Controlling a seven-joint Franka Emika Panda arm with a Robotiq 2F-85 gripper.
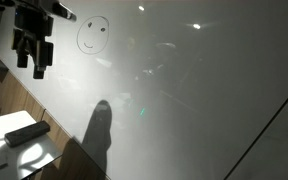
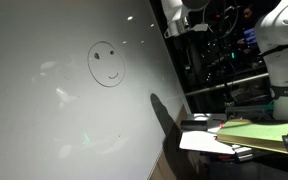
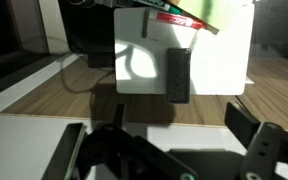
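A smiley face (image 1: pixel 93 36) is drawn in dark line on the large whiteboard (image 1: pixel 174 90). My gripper (image 1: pixel 31 66) hangs near the board's left edge in exterior view 1, above a white tray-like surface. A dark oblong block, seemingly an eraser (image 3: pixel 178 75), lies on that white surface (image 3: pixel 136 60). In the wrist view my fingers (image 3: pixel 69 150) stand wide apart at the lower edge, with nothing between them. The block is ahead of the gripper and apart from it.
A red marker (image 3: pixel 179 20) lies on the white surface beyond the block. Close by is a yellowish board or book (image 2: pixel 254 134). A wooden strip (image 3: pixel 44 102) runs between the whiteboard and the white surface.
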